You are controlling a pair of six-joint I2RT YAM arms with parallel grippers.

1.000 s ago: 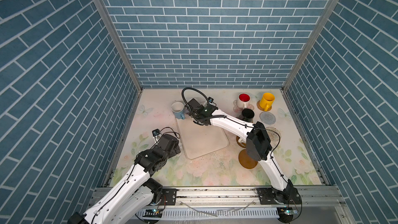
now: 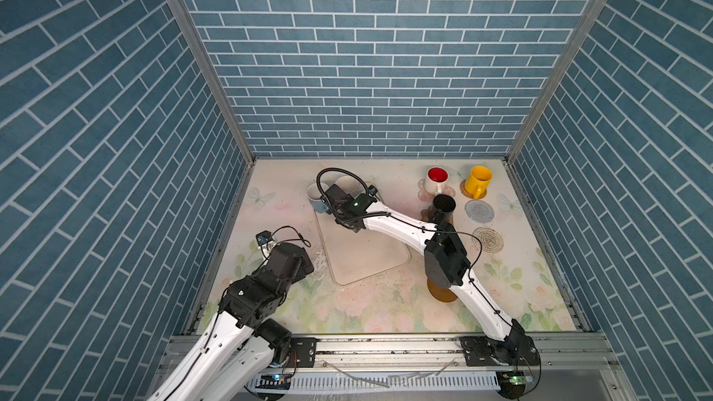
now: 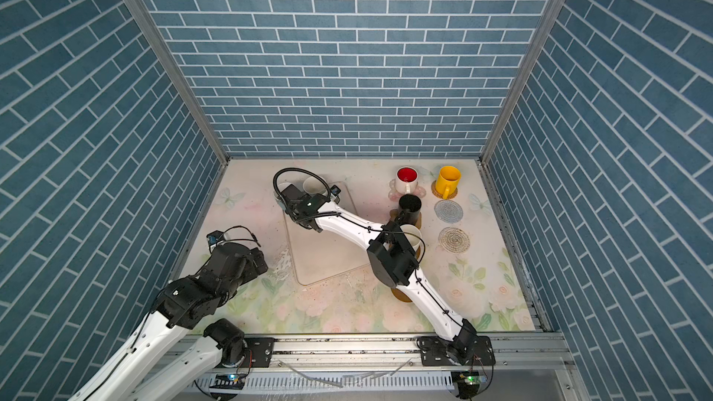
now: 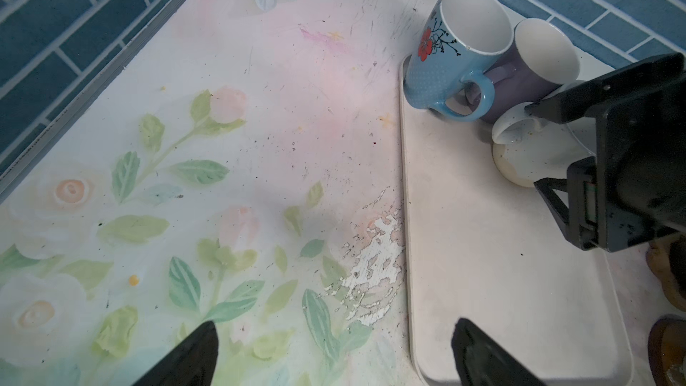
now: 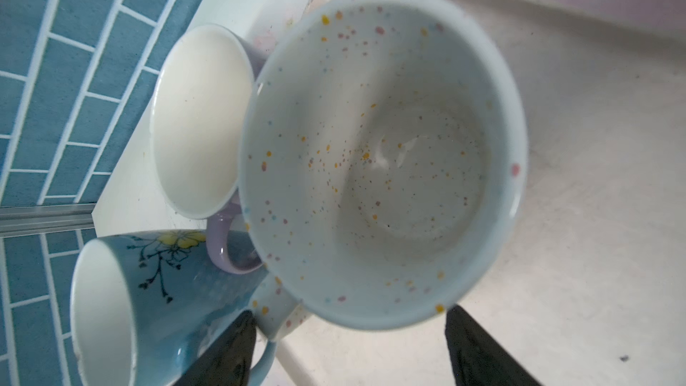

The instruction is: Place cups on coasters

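Observation:
My right gripper is open beside a white speckled cup (image 5: 421, 193) on the tray (image 2: 338, 271). The cup's handle (image 5: 275, 307) lies close to the left finger; whether they touch, I cannot tell. Behind it stand a purple cup (image 4: 525, 71) and a pale-blue flowered cup (image 4: 443, 57). My left gripper is open and empty over the table, left of the tray. At right, a yellow cup (image 2: 477, 176) and a red-lined white cup (image 2: 436, 178) sit on coasters. Bare are a grey coaster (image 2: 479, 211) and a patterned coaster (image 2: 488, 240).
A black cup (image 3: 409, 208) and a white cup (image 3: 408, 237) stand at right, partly behind my right arm. That arm also crosses over a brown coaster (image 2: 442, 294) near the front. Tiled walls close in the back and sides. The tray's front half is clear.
My right arm has shifted left, its gripper nearing the cups at the tray's back and covering more of the blue cup. The left arm has drawn back to the left.

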